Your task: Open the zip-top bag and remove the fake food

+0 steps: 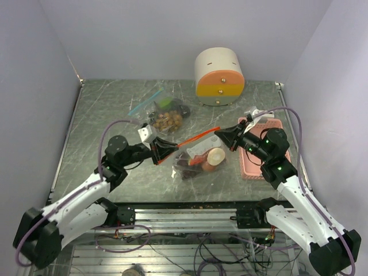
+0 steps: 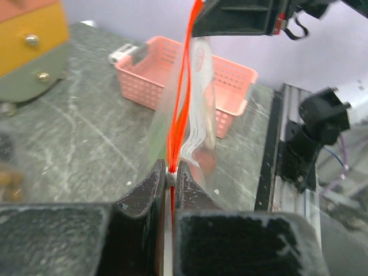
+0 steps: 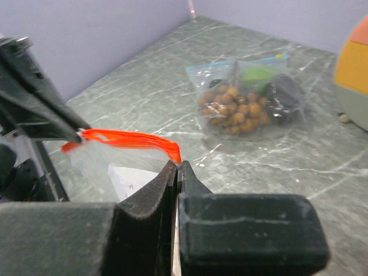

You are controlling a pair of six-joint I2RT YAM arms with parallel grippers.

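The clear zip top bag [image 1: 181, 163] lies mid-table with its orange zip strip [image 1: 198, 137] stretched between my grippers. Inside show a pale round piece of fake food [image 1: 216, 156], a white label and reddish and dark pieces. At the strip's left part, my left gripper [image 1: 176, 146] is shut; in the left wrist view a small white zip slider [image 2: 171, 179] sits between its fingertips. My right gripper is shut on the thin corner of the orange strip, which runs into its tips. Beyond the slider, the strip's two orange lines look slightly parted.
A second clear bag [image 3: 247, 103] with brown round pieces and a green one lies behind the left arm. At the back stands a small drawer cabinet [image 1: 219, 75]. A pink basket [image 1: 251, 167] is beneath the right arm. The table's left side [image 1: 95, 126] is bare.
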